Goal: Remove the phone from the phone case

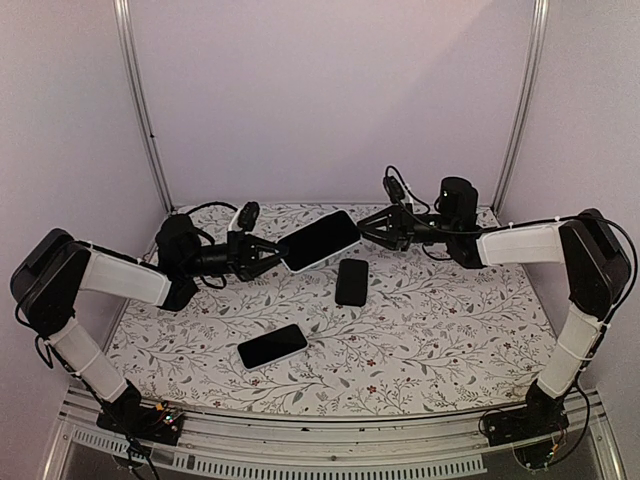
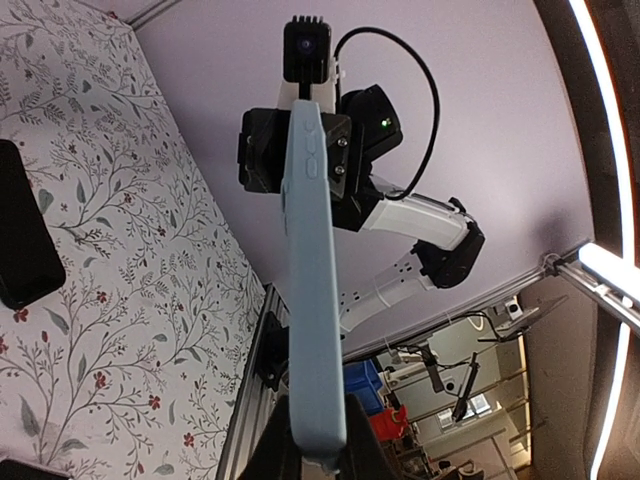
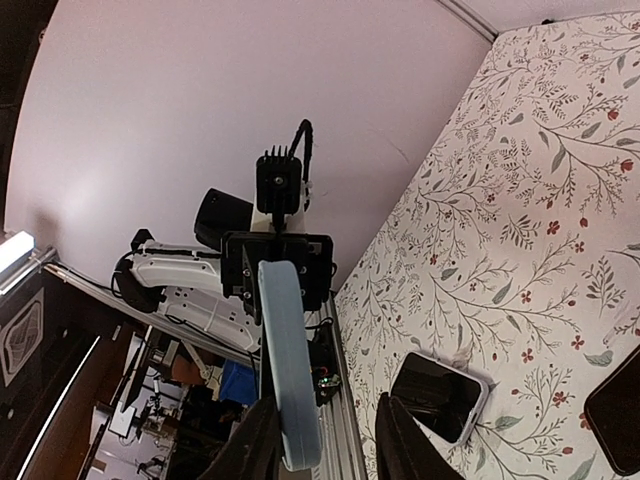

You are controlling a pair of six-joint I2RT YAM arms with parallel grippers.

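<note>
A phone with a black screen (image 1: 319, 241) in a light-blue case (image 2: 315, 270) hangs tilted above the table between both arms. At its left end my left gripper is shut on the cased phone, a finger close against each face. My right gripper is at the opposite end. One of its fingers (image 3: 260, 440) lies beside the case (image 3: 290, 370), while a gap shows before the other finger (image 3: 396, 440); whether it grips cannot be made out. From the wrist views the case is seen edge-on, and no separation between phone and case shows.
Below the held phone lies a black phone-shaped slab (image 1: 352, 282). Another dark slab with a pale rim (image 1: 273, 346) rests nearer the front left. Much of the flower-patterned table (image 1: 440, 345) on the right is clear.
</note>
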